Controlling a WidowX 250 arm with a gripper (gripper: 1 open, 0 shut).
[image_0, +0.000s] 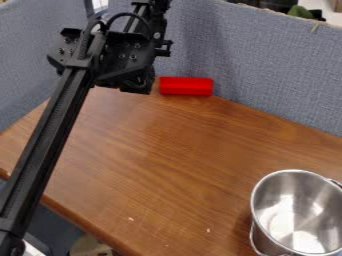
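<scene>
A red block lies at the back of the wooden table, against the grey padded wall. A shiny steel pot with handles stands at the front right. The black robot arm rises along the left side to a mechanism at the top, left of the red block. The gripper's fingers cannot be made out among the dark parts there.
The middle of the wooden table is clear. Grey padded walls border it at the back and left. The table's near left edge drops away to clutter below.
</scene>
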